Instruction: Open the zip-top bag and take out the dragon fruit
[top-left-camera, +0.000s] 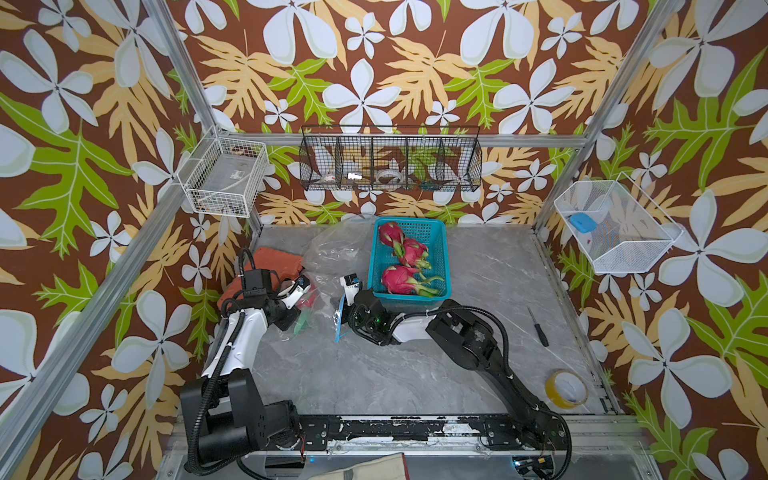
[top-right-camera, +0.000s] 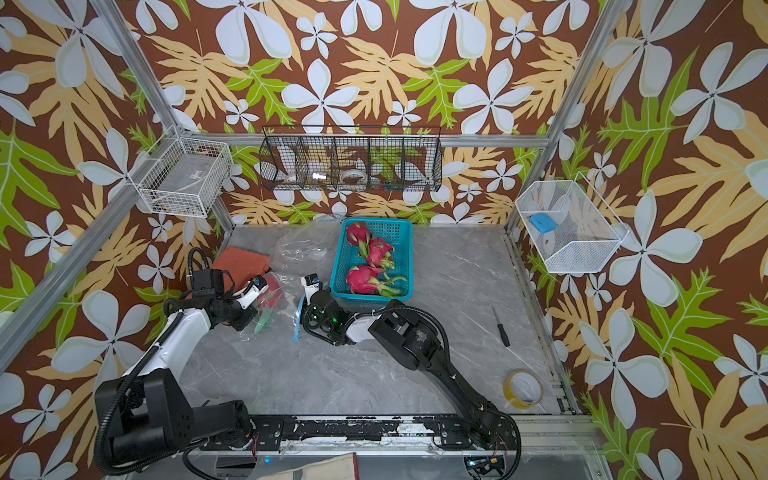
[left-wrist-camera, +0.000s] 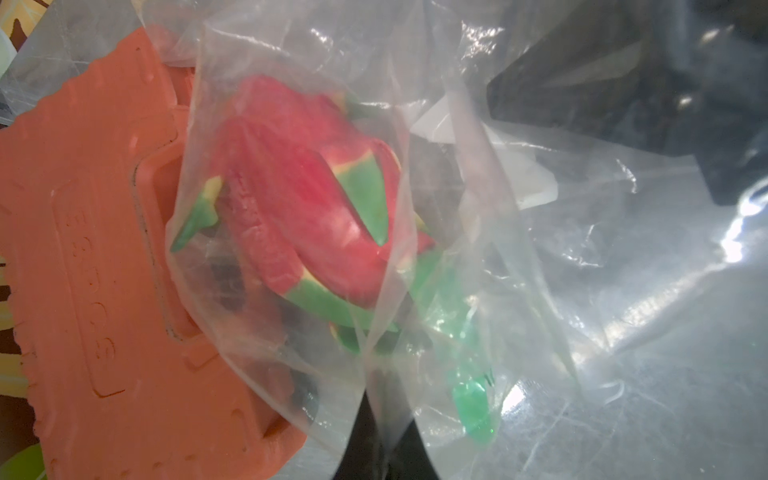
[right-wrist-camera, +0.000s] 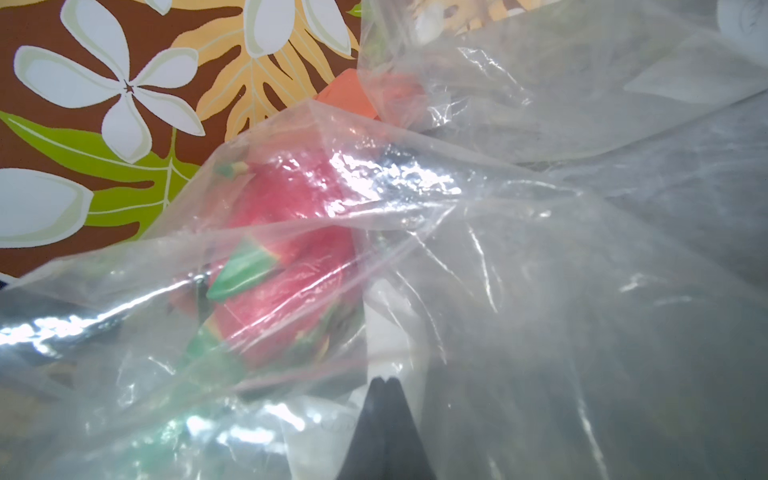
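Inside the clear bag (left-wrist-camera: 496, 264) lies a pink dragon fruit (left-wrist-camera: 296, 184) with green-tipped scales, seen through the plastic in both wrist views. My left gripper is shut on a fold of that bag at the bottom of its view, below the fruit. From the right, my right gripper faces the bag with its tips together. Wrinkled film spreads around and behind those tips, but no fold shows clearly between them. The bag's zip and mouth are hard to make out.
A teal basket (top-left-camera: 445, 260) with several dragon fruits stands right behind the right arm. An orange box-like object (left-wrist-camera: 88, 264) lies left of the bag. More clear plastic (top-left-camera: 332, 246) lies behind. A screwdriver (top-left-camera: 541, 334) and tape roll (top-left-camera: 565, 389) lie at right; the front middle is bare.
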